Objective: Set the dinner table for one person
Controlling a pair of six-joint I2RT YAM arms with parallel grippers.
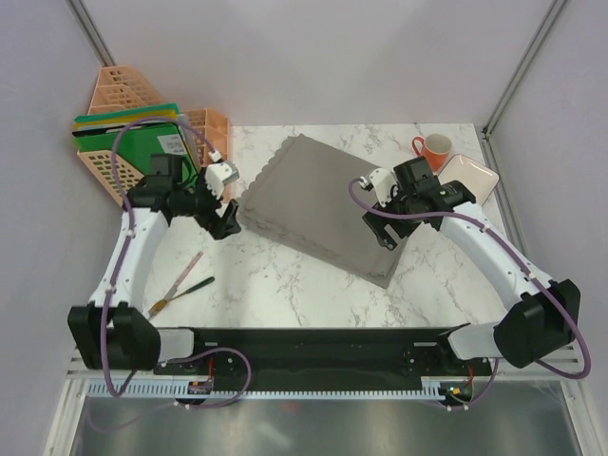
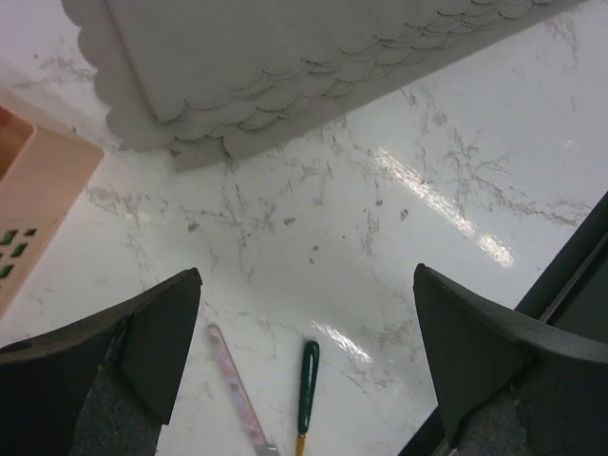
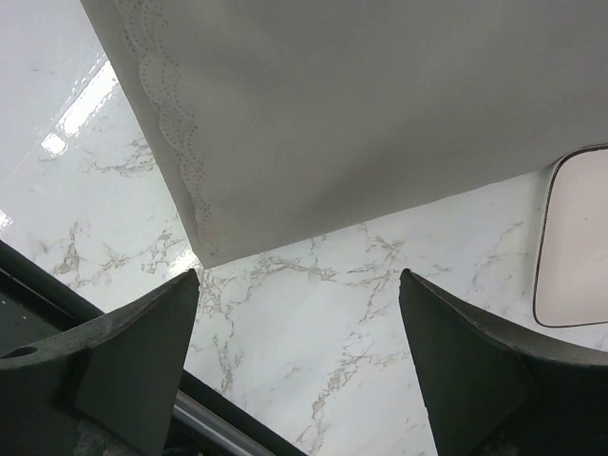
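Observation:
A grey cloth with scalloped edges [image 1: 318, 204] lies slanted across the middle of the table, its near left edge layered in several folds. Above the marble just off the cloth's left end, my left gripper [image 1: 226, 226] hangs open and empty. Its wrist view shows the folded edge [image 2: 285, 90] ahead and the two utensils' handles between the fingers. My right gripper [image 1: 388, 236] is over the cloth's right part, fingers apart. In the right wrist view, a cloth corner [image 3: 214, 242] lies near the left finger. Two utensils, one with a pink handle [image 2: 233, 385], one with a green handle [image 2: 309, 385], lie at the left.
An orange mug [image 1: 437, 149] and a pale rectangular tray [image 1: 470, 178] stand at the back right. A peach basket [image 1: 217, 133] holding folders fills the back left corner. The front middle of the table is clear.

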